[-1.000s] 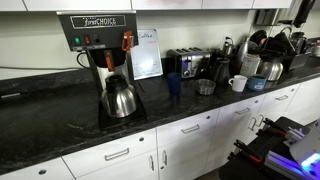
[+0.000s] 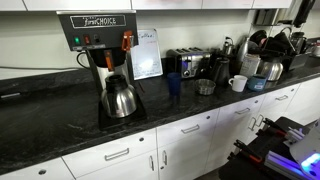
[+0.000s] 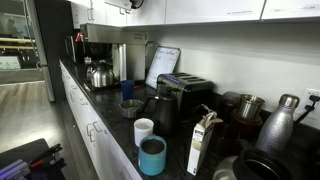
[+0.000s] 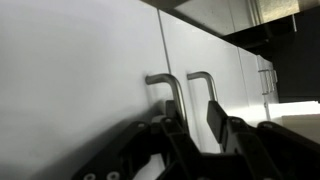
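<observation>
In the wrist view two silver bar handles stand upright on neighbouring white cabinet doors, the left handle (image 4: 177, 92) and the right handle (image 4: 209, 84), with a door seam between them. My gripper is close to the doors with its dark fingers apart, one on either side of the left handle's lower part. The right finger covers the lower end of the right handle. Whether either finger touches metal cannot be made out. Exterior view 1 has the dark gripper low at the right, in front of the white cabinets (image 2: 184, 156).
On the dark counter (image 2: 50, 129) above stand a coffee maker (image 2: 96, 32) with a steel carafe (image 2: 119, 97), a toaster (image 2: 188, 62), a white mug (image 2: 238, 83) and a teal cup (image 3: 152, 156). Floor (image 3: 35, 107) is open in front of the cabinets.
</observation>
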